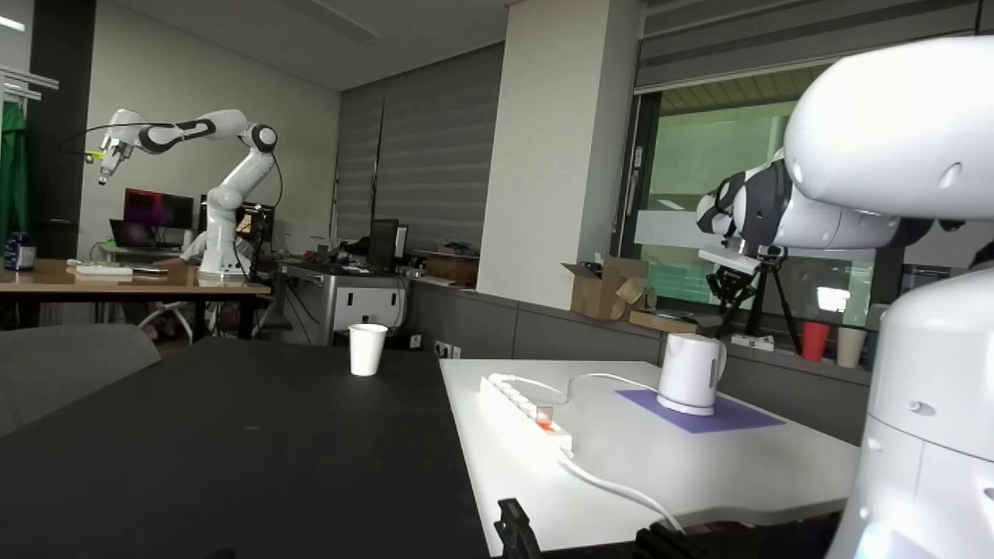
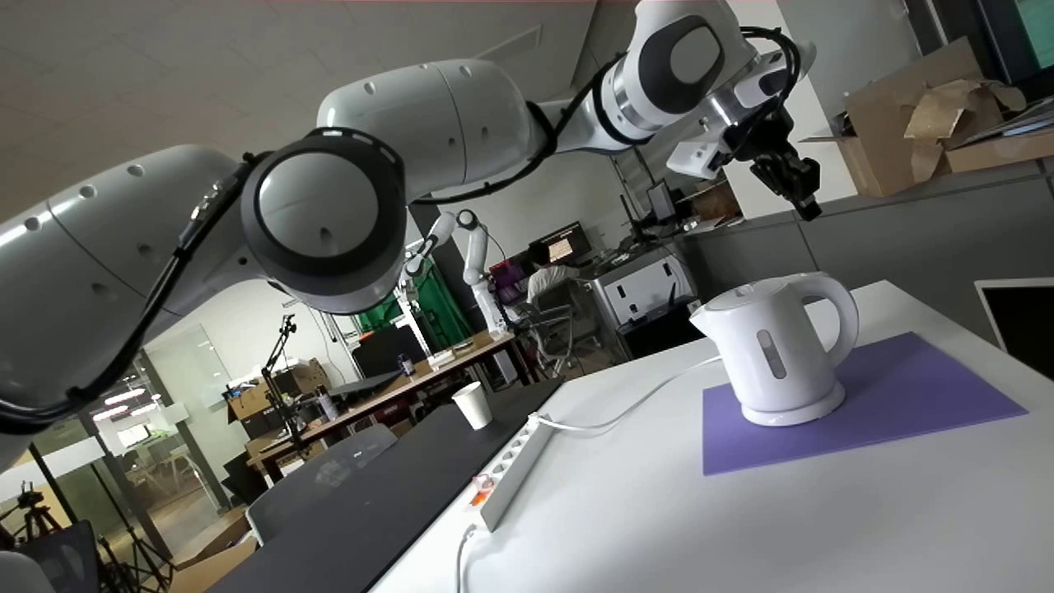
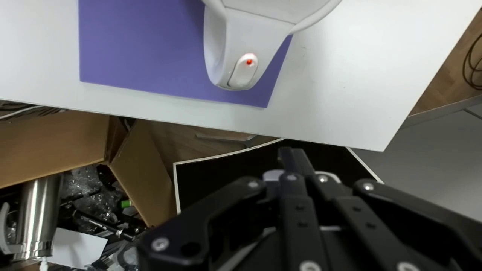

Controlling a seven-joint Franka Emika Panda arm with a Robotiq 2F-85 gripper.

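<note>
A white electric kettle (image 2: 776, 351) stands upright on a purple mat (image 2: 919, 395) on the white table. In the wrist view the kettle's handle (image 3: 257, 40) shows, with a small red light on the switch (image 3: 244, 70) at its end. My gripper (image 2: 810, 203) hangs in the air above and behind the kettle, clear of it. Its two fingers (image 3: 289, 180) lie together, and nothing shows between them. Seen from the wrist, the fingertips are over the space past the table's edge.
A white power strip (image 1: 526, 410) with a cable lies along the white table's edge. On the adjoining black table stands a white paper cup (image 1: 367, 349). Open cardboard boxes (image 2: 904, 123) sit on the ledge behind. The white tabletop (image 2: 613, 494) is otherwise mostly bare.
</note>
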